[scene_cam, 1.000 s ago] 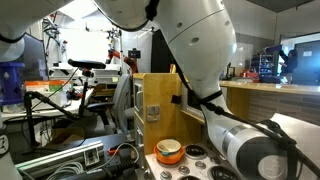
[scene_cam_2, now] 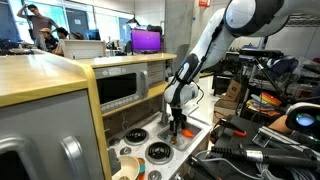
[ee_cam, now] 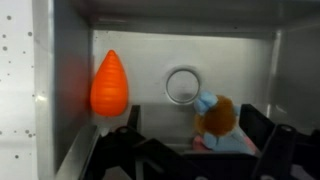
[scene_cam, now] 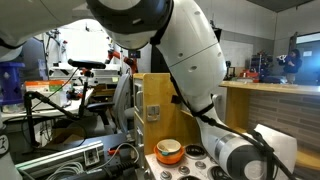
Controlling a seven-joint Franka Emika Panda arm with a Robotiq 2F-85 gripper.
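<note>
Inside a grey metal sink (ee_cam: 140, 48) lie an orange carrot-shaped object (ee_cam: 110, 86) and a small brown-and-blue plush toy (ee_cam: 217, 120). The orange object rests along the left wall in the wrist view; the toy sits right of centre, close to the round drain (ee_cam: 182, 85). My gripper is open over the sink, its dark fingers spread at the bottom of that view. The right finger partly overlaps the toy, and nothing is visibly held. Exterior view 2 shows the gripper (scene_cam_2: 179, 128) above the sink area. In exterior view 1 the fingertips are hidden.
Left of the sink in exterior view 2 are several stove burners (scene_cam_2: 159, 152) and an orange pot with a pale bowl in it (scene_cam_2: 128, 167). A microwave (scene_cam_2: 118, 88) stands behind the counter. The sink walls rise around the objects.
In exterior view 1 the arm's white lower joint has shifted left and slightly down over the last second. The pot and bowl have stayed in place.
</note>
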